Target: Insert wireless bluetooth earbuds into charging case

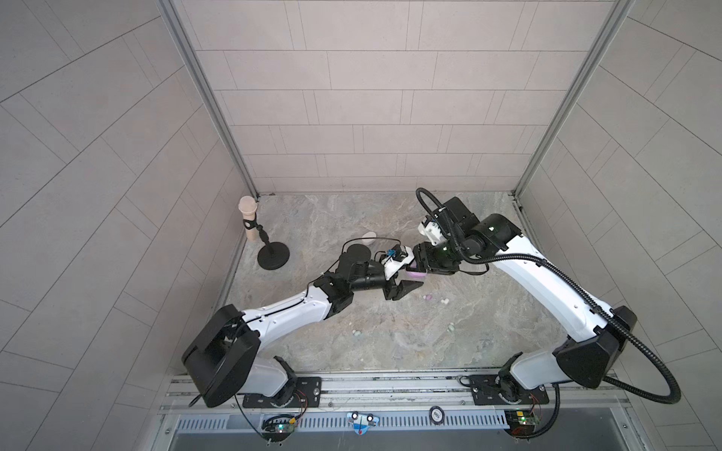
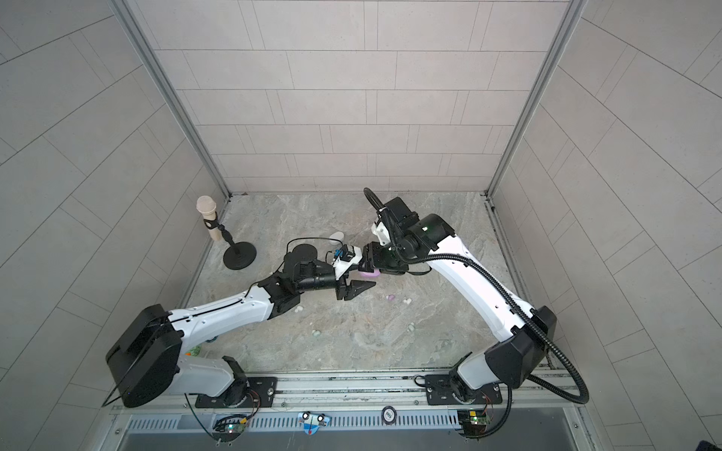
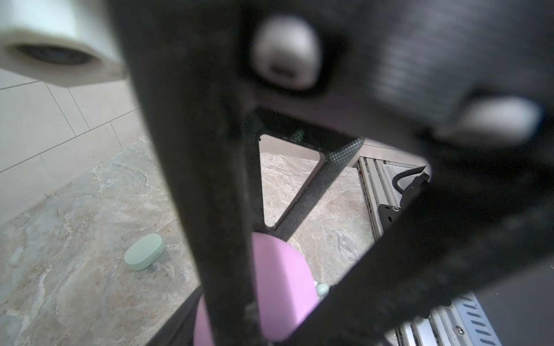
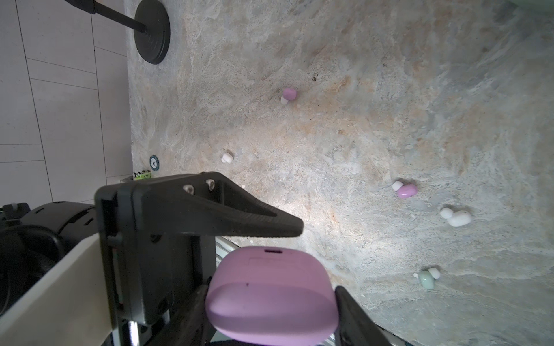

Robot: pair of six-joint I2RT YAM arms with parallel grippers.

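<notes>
The pink charging case (image 4: 271,297) looks closed and is held off the table, with my right gripper shut on its sides. My left gripper (image 1: 415,276) is part open, reaching in from the left. In the right wrist view one of its fingers (image 4: 259,223) lies just beyond the case, with a gap showing between. The case (image 3: 282,288) also appears in the left wrist view, partly covered by the left gripper's dark frame; contact cannot be told. Loose on the table are two pink earbuds (image 4: 406,191), one near the middle and one farther left.
White earbuds (image 4: 458,218) and a green earbud (image 4: 427,279) lie scattered on the marble table. A green case (image 3: 144,252) rests on the table apart from the arms. A black round-based stand (image 1: 273,255) is at the back left. The table's front is mostly clear.
</notes>
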